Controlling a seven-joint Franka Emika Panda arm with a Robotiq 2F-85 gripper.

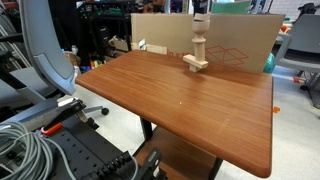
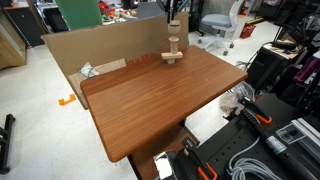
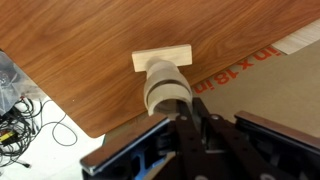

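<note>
On the wooden table stands a pale wooden column with a rectangular block at its foot, near the back edge. In the second exterior view the column is upright, its top wider than its middle. Only the lower end of my gripper shows at the column's top. From above, the wrist view has the block beyond the round, hollow-looking top piece. My gripper is shut on a separate pale, curved piece just above the column's top; the exact contact is partly hidden.
A cardboard panel stands upright behind the table's back edge, close to the column. The tabletop in front is clear. Cables lie by the robot base.
</note>
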